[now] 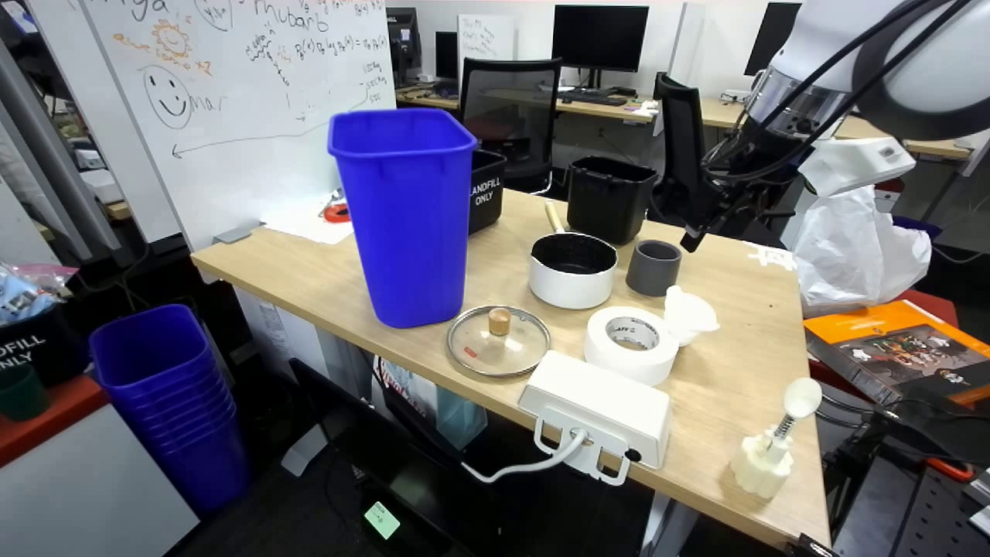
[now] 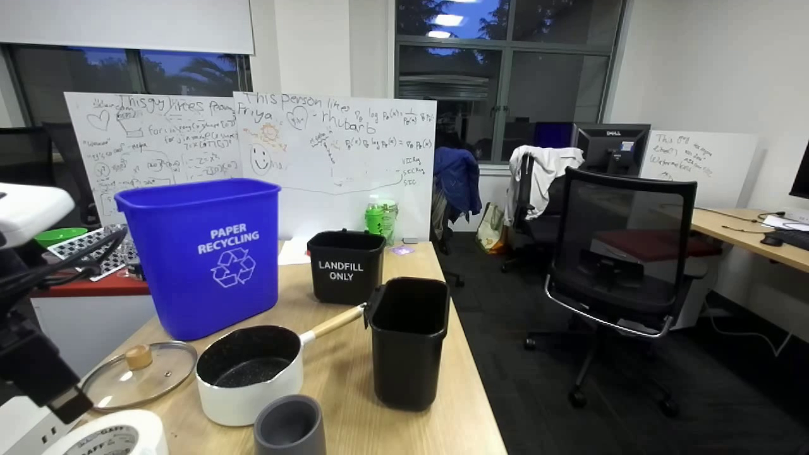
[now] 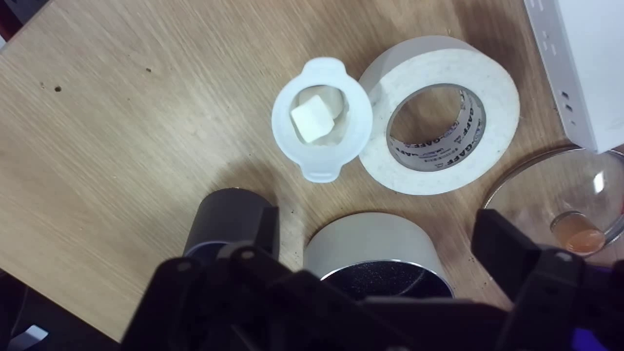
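Observation:
In the wrist view my gripper is open, its two black fingers wide apart and nothing held between them. It hangs above the table. Below it lies the white saucepan (image 3: 374,243), partly covered by the gripper body; its dark inside and wooden handle show in the exterior views. A dark grey cup (image 3: 225,216) stands by the left finger. Farther up sits a small white eared cup (image 3: 282,120) with a white block inside, close beside a roll of white gaff tape (image 3: 497,117). The glass lid (image 3: 526,193) with its wooden knob lies flat at right.
A tall blue recycling bin (image 1: 404,223) and two black bins, one the nearer black bin (image 2: 409,356), stand on the table. A white power box (image 1: 603,404) and a cream spring-topped object (image 1: 763,464) sit near the front edge. Bare tabletop spreads right of the cups.

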